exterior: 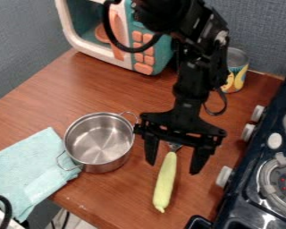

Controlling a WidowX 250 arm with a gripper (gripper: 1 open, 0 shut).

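Observation:
My black gripper (174, 152) stands open above the upper end of a metal-headed utensil with a long pale yellow-green handle (164, 186), which lies on the wooden table. Its two fingers are apart, one on either side of that end. A steel pot (99, 152) with wire handles sits just left of the gripper.
A light blue towel (24, 165) lies at the left edge. A black stove (263, 188) with knobs fills the right side. A can (235, 80) stands at the back right, and a toy microwave (86, 27) at the back left. The table is clear between the pot and the microwave.

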